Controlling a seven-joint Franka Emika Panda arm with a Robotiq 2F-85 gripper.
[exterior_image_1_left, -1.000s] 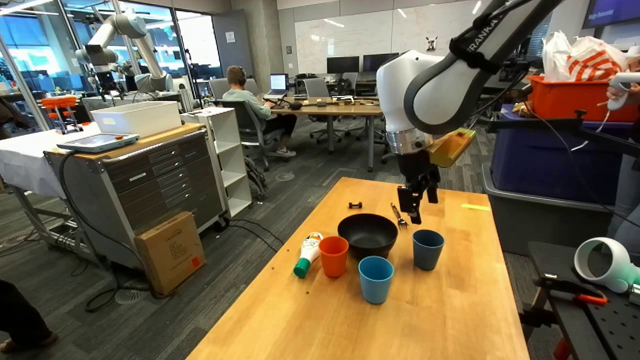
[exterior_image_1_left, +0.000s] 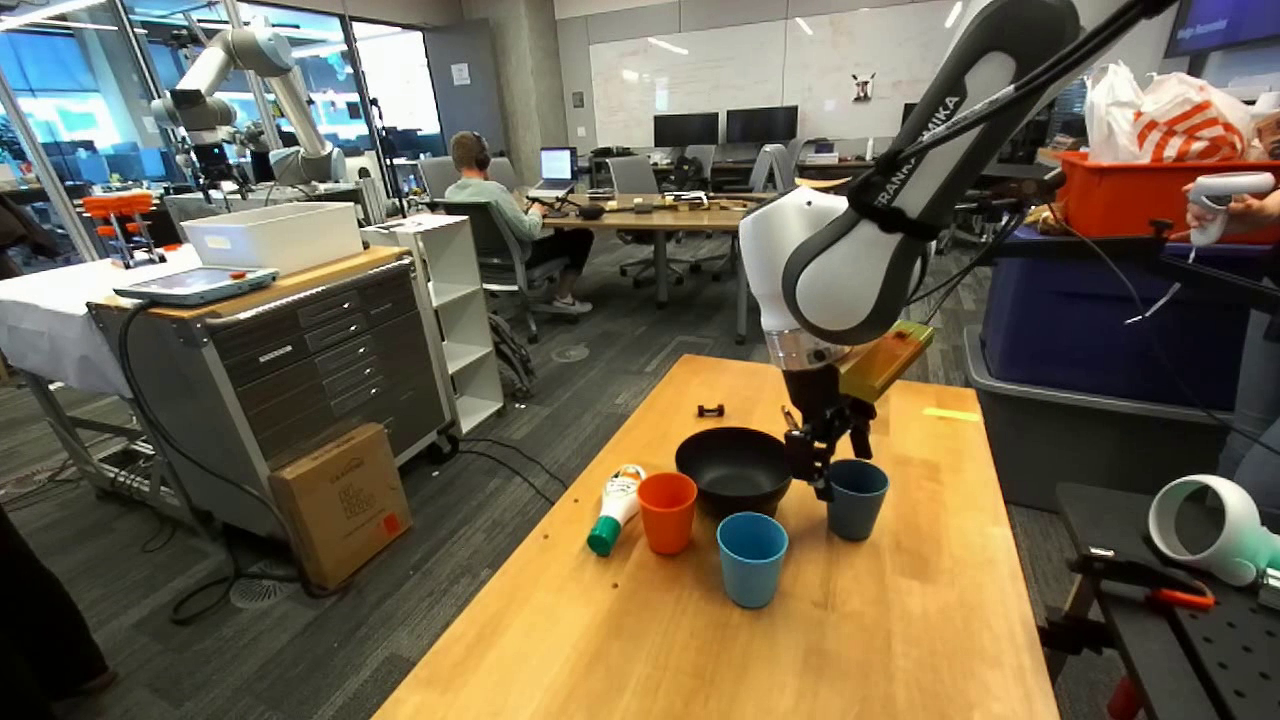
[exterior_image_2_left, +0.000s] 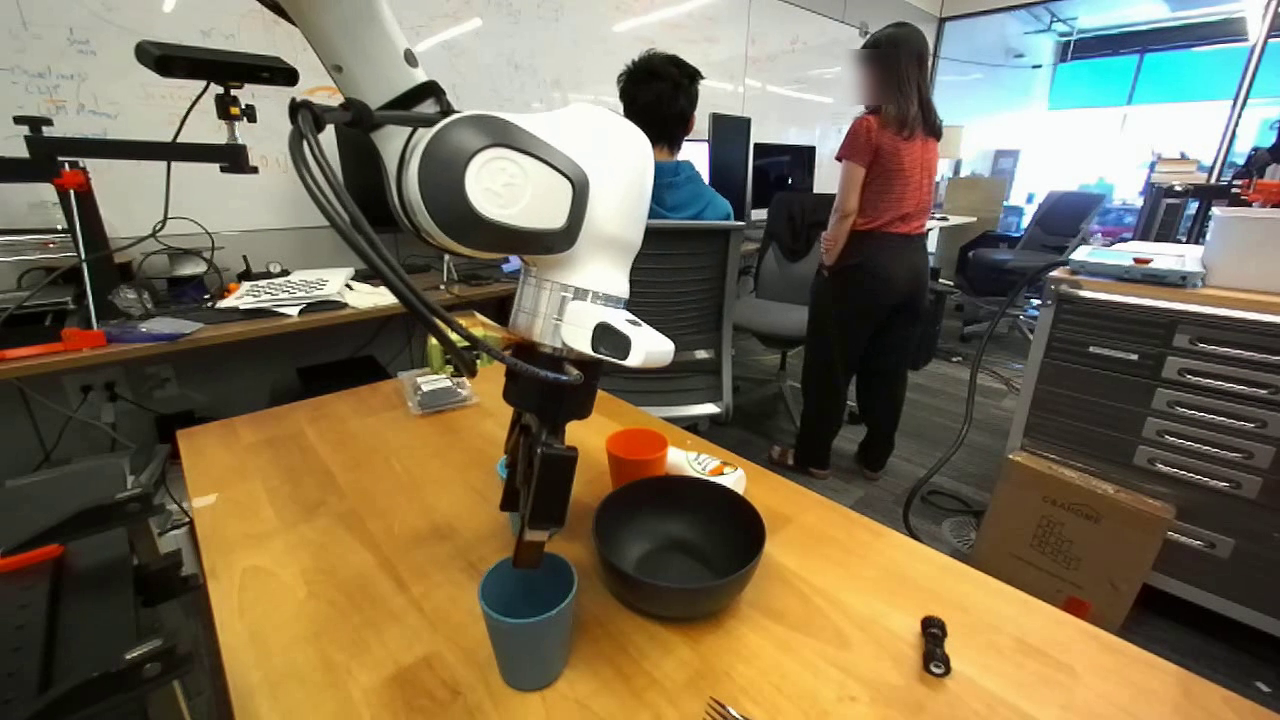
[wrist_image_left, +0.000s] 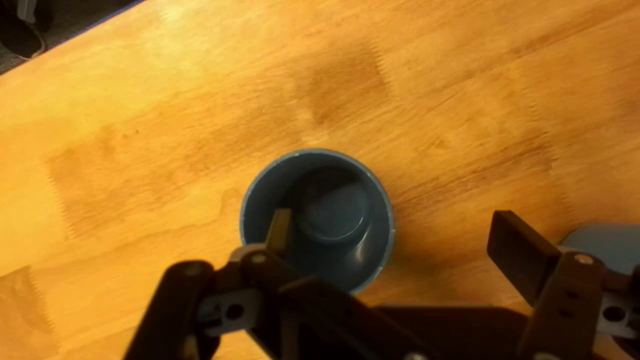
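Note:
A dark blue cup (exterior_image_1_left: 858, 506) stands upright on the table, and the wrist view looks down into its empty inside (wrist_image_left: 336, 207). My gripper is open right above it, nothing held. One finger (wrist_image_left: 279, 231) overlaps the cup's opening; the other (wrist_image_left: 519, 255) lies beyond the rim, over the table side. In the second exterior view a fingertip (exterior_image_2_left: 528, 552) is at the cup's rim (exterior_image_2_left: 531, 630); whether it touches cannot be told. A lighter blue cup (exterior_image_1_left: 752, 564), an orange cup (exterior_image_1_left: 667, 514) and a black bowl (exterior_image_1_left: 723, 470) stand close by.
A white bottle with a green cap (exterior_image_1_left: 615, 510) lies beside the orange cup. A fork (exterior_image_2_left: 723, 710) and a small black object (exterior_image_2_left: 935, 646) lie near the bowl. The table's near part (exterior_image_1_left: 744, 672) is free in the first exterior view.
My gripper has come down and toward the dark blue cup, from above and behind it. The cups, bowl and bottle have stayed in place.

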